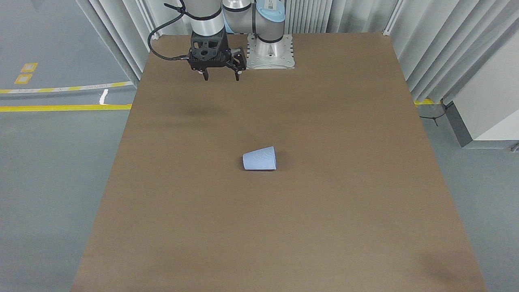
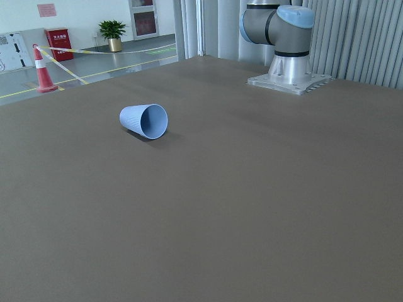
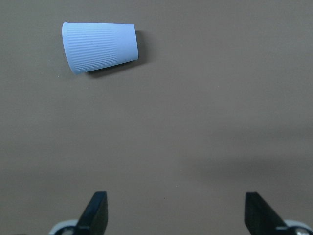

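A light blue ribbed cup (image 1: 259,158) lies on its side near the middle of the brown table (image 1: 272,228). In the left view the cup (image 2: 140,120) shows its open end toward the camera's right; in the wrist view the cup (image 3: 100,45) is at the upper left, ahead of the fingers. My gripper (image 1: 221,76) hangs over the far part of the table, apart from the cup and behind it as seen from the front. It is open, its two dark fingers (image 3: 93,215) wide apart with nothing between them.
The robot's base plate (image 1: 270,59) sits at the table's far edge, with pale curtains behind it. The rest of the tabletop is bare. Floor with yellow tape lines, a cone (image 2: 44,75) and a plant lie beyond the table.
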